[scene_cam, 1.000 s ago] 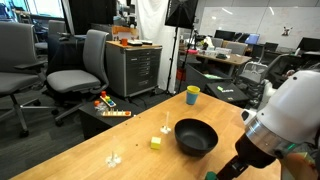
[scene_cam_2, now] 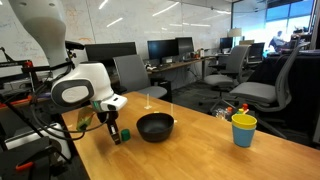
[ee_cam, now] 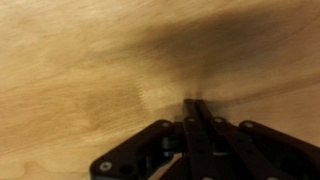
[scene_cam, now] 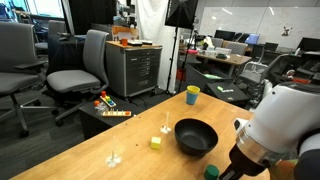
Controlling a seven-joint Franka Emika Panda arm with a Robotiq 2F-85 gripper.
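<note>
A small dark green object [scene_cam: 211, 172] sits on the wooden table near the front, and in exterior view 2 the same green object [scene_cam_2: 125, 134] is just right of my fingertips. My gripper [scene_cam_2: 115, 140] points down close to the table, beside it. A black bowl [scene_cam_2: 156, 126] stands right of the green object; exterior view 1 shows the bowl [scene_cam: 196, 136] behind it. In the wrist view my gripper has its narrow fingertips close together over bare wood, nothing visible between them. Their exact opening is unclear.
A blue and yellow cup [scene_cam: 192, 95] stands farther back. A yellow block [scene_cam: 156, 142] lies left of the bowl, with a pale thin item [scene_cam: 114, 159] in front of it to the left. Several coloured pieces [scene_cam: 104, 104] rest by a dark box. The table's right side in exterior view 2 is mostly clear.
In exterior view 1, the arm covered part of the green object about a second ago. The object shows near its place of one second ago.
</note>
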